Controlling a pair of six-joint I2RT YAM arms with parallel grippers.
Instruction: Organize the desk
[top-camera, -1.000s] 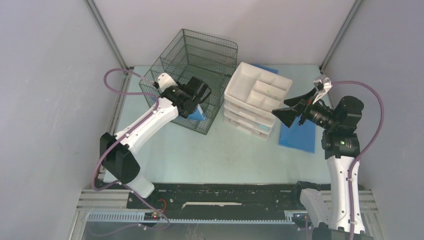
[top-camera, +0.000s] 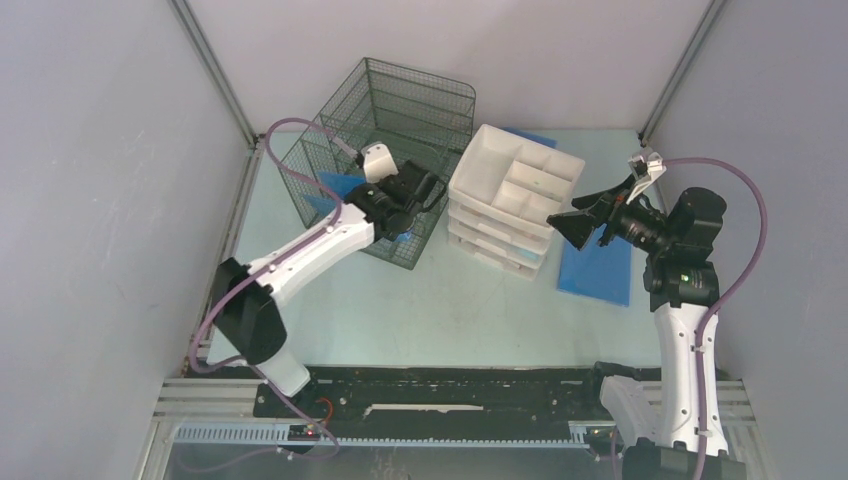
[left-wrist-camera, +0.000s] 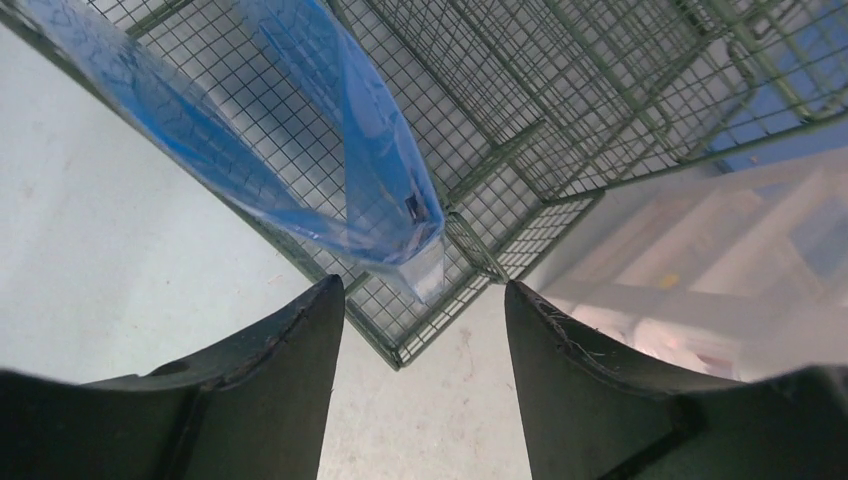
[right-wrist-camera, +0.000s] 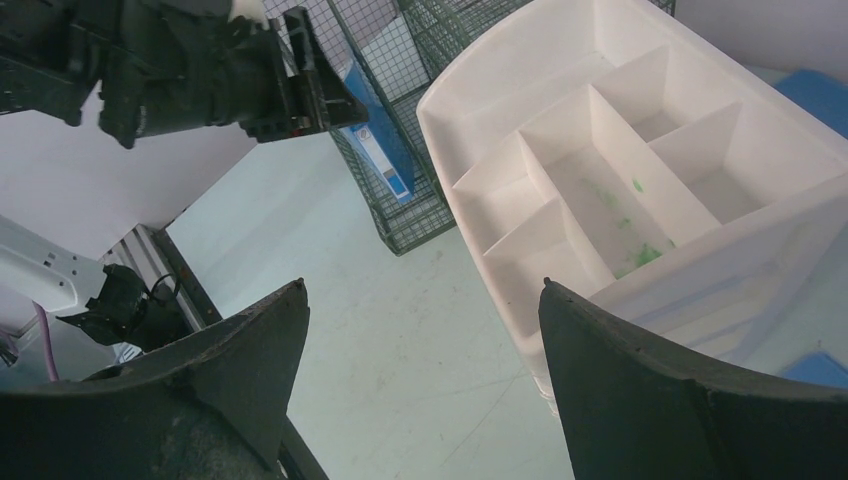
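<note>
A green wire rack (top-camera: 420, 110) with dividers holds blue translucent folders (left-wrist-camera: 390, 170) in its left compartments. My left gripper is over the rack's front, open with nothing between its fingers; the folders lie in front of it in the left wrist view. My right gripper (top-camera: 575, 225) hangs open over the right side of the white drawer organizer (top-camera: 480, 165), nothing between its fingers. The organizer's top tray (right-wrist-camera: 500, 70) has several compartments, one with green marks.
A blue board (top-camera: 595, 280) lies right of the organizer, another blue item (top-camera: 530, 135) behind it. The front middle of the desk (top-camera: 430, 310) is clear. Walls bound both sides and the back.
My left gripper and arm have moved to the right over the rack since about a second ago. The right arm is practically still.
</note>
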